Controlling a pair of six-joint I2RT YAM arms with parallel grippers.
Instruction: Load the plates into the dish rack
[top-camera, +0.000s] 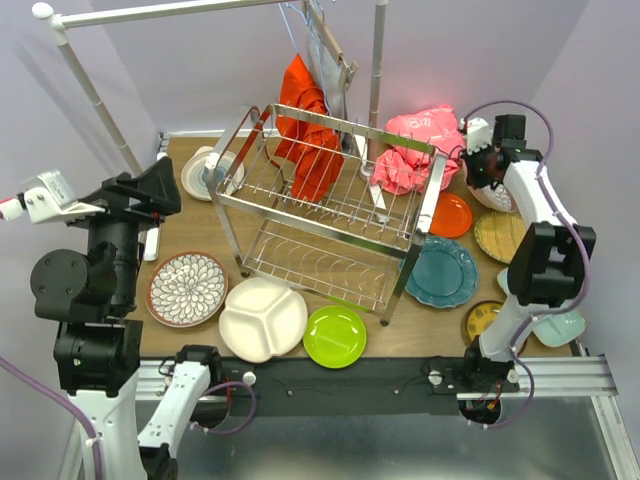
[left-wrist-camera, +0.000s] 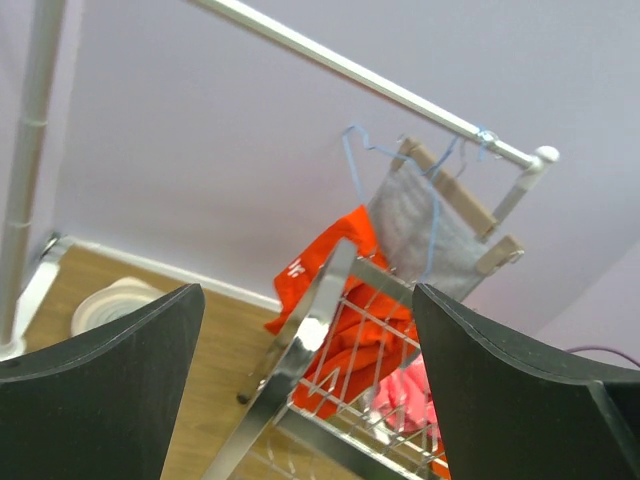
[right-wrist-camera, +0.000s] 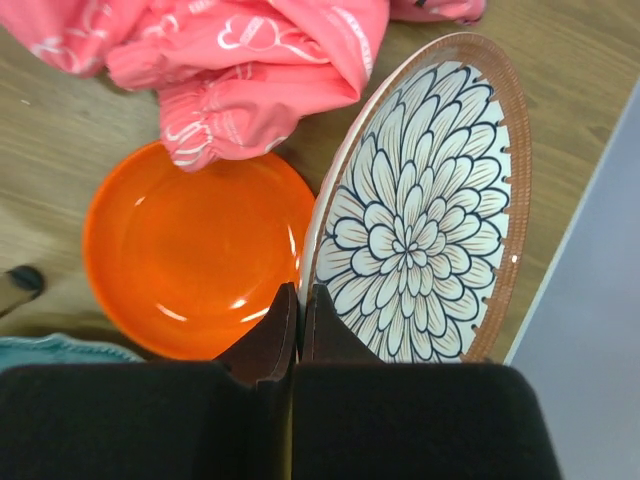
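Gripped at its left rim, a white plate with a petal pattern and brown edge (right-wrist-camera: 420, 210) hangs tilted from my right gripper, clear of the pink cloth. The two-level metal dish rack (top-camera: 330, 215) stands mid-table; no plates show in it. Other plates lie flat around it: a second petal plate (top-camera: 187, 289), a divided cream plate (top-camera: 262, 318), a green one (top-camera: 335, 336), a blue one (top-camera: 442, 272) and an orange one (right-wrist-camera: 190, 260). My left gripper is raised at the left, its fingers wide apart and empty.
An orange cloth (top-camera: 310, 140) and grey bag hang from a white rail behind the rack. Pink cloth (top-camera: 415, 150) lies behind the orange plate. Yellow plates and a pale green dish (top-camera: 560, 328) sit at the right, with a pale lidded bowl (top-camera: 205, 173) back left.
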